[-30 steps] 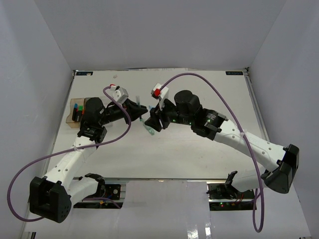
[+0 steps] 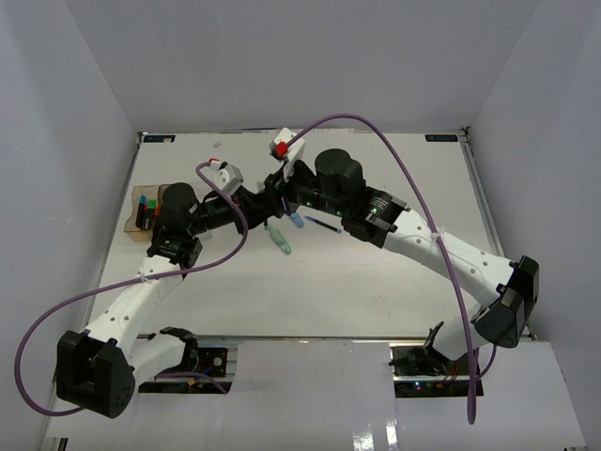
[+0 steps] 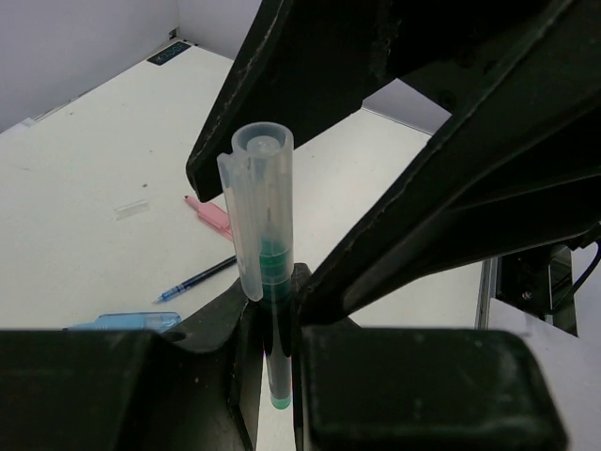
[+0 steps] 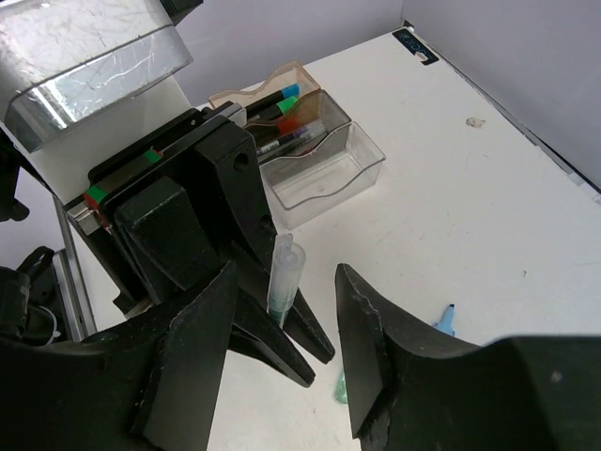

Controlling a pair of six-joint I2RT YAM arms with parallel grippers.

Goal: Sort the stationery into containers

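My left gripper is shut on an upright pen (image 3: pixel 263 197) with a clear cap and green band. My right gripper stands open right over that pen, its fingers either side of the capped top in the right wrist view; in the top view both grippers meet at mid-table. On the table lie a blue highlighter (image 3: pixel 122 320), a blue pen (image 3: pixel 194 280), a pink highlighter (image 3: pixel 212 217) and a green item (image 2: pixel 280 241). Clear containers (image 4: pixel 324 188) at the left hold several pens and markers.
The white table (image 2: pixel 423 282) has free room at the front and right. A small clear piece (image 3: pixel 131 209) lies near the pink highlighter. Walls surround the back and sides.
My right gripper has moved up and leftward onto the top of the pen held by my left gripper, which has stayed about in place.
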